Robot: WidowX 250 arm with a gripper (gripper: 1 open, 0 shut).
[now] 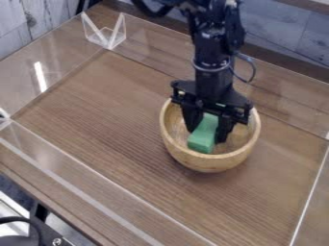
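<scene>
A black gripper (210, 113) reaches down from the top into a round beige bowl (201, 163) at the centre right of the table. A green object (202, 136) sits between its fingers inside the bowl, and the gripper appears shut on it. The lower edge of the green object is over the bowl's interior; whether it rests on the bottom is hard to tell.
The wooden table (90, 135) is mostly clear to the left and front. A clear plastic stand (106, 31) stands at the back left. A black cable (23, 229) lies at the lower left corner.
</scene>
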